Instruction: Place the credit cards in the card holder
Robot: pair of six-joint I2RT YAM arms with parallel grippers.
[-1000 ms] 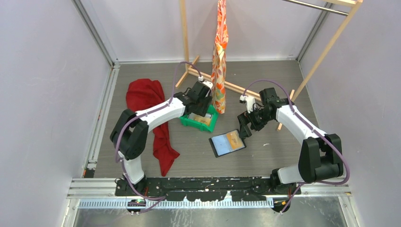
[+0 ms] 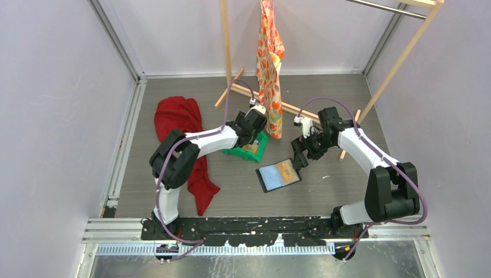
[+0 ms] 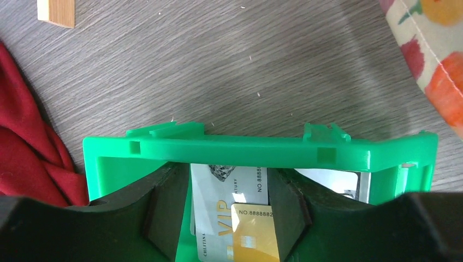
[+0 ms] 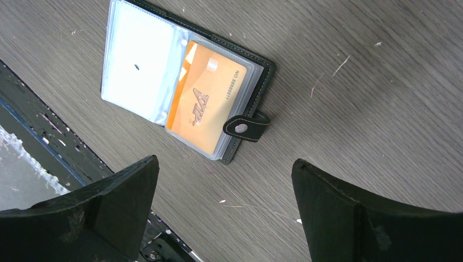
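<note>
Several cards lie in the green basket [image 3: 235, 152], among them a silver VIP card [image 3: 213, 207] with a gold card [image 3: 254, 226] partly over it. My left gripper reaches down into this basket, its fingers part open with fingers on either side of the silver card; I cannot tell whether they touch it. Another pale card [image 3: 330, 179] shows at the basket's right. The card holder [image 4: 268, 76] lies spread open on the table, an orange card [image 4: 205, 98] in one sleeve and the other sleeve pale. My right gripper hovers wide open near it, empty.
A red cloth [image 2: 178, 119] lies left of the basket. Behind it, a patterned cloth [image 2: 270, 69] hangs from a wooden rack [image 2: 399, 58], close to my left gripper. Bare table surrounds the card holder.
My left arm has shifted to the right over the basket, and the basket has moved slightly. The hanging cloth has swung a little. My right arm and the card holder have stayed still.
</note>
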